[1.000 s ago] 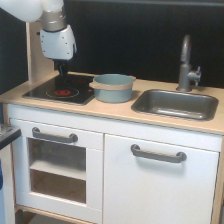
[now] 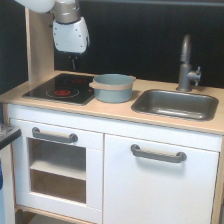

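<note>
At the top left of the camera view, my gripper point(image 2: 71, 55) hangs above the black cooktop point(image 2: 42, 92), pointing down. Its dark fingertips are small against the dark wall, so whether they are open or shut cannot be made out. Nothing visible hangs from it. A grey-blue pot point(image 2: 114, 92) stands upright on the counter at the cooktop's right edge, apart from the gripper.
Right of the pot, a steel sink point(image 2: 178, 104) is set into the wooden counter, with a grey faucet point(image 2: 186, 66) rising behind it. Below are an oven door point(image 2: 57, 135) and a cabinet door point(image 2: 158, 190), both closed. Bare counter runs along the front.
My gripper has risen and shifted right, away from the cooktop's back edge. More of the rear red burner ring shows now. The pot and doors have stayed put.
</note>
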